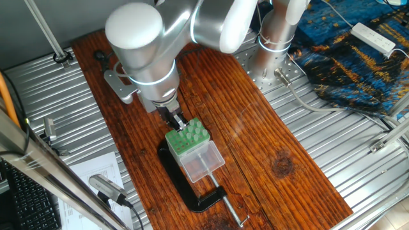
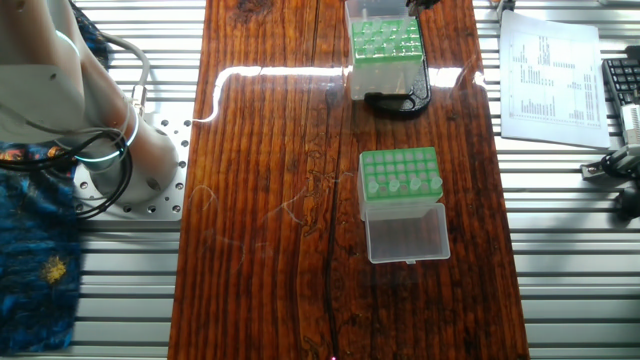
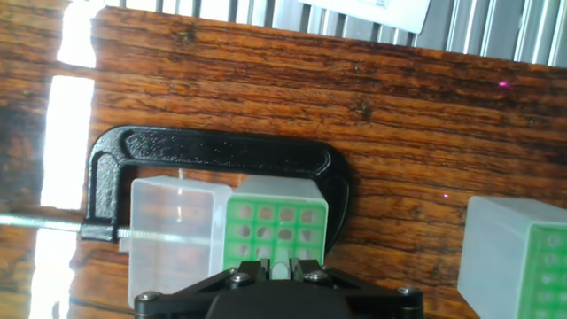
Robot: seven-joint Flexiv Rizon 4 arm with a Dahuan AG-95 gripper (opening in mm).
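Note:
A green-topped tube rack box [image 1: 187, 135] stands inside a black C-clamp, its clear lid [image 1: 203, 161] folded open; pale tubes fill part of its holes. In exterior view 1 my gripper [image 1: 178, 124] is tilted at the rack's far-left edge, just above the green top. The wrist view has the gripper low in the frame, its fingers [image 3: 310, 267] closed on a whitish tube [image 3: 281, 270] in front of the green grid [image 3: 266, 232]. The tube's lower end is hidden there. Exterior view 2 barely catches the fingertips at its top edge.
A second green-topped box [image 2: 400, 172] with one row of tubes and an open lid [image 2: 408, 235] stands apart on the wooden table. The black clamp [image 1: 185, 185] and its screw rod [image 1: 231, 209] flank the first box. Bare wood [image 1: 255, 147] lies clear beside it.

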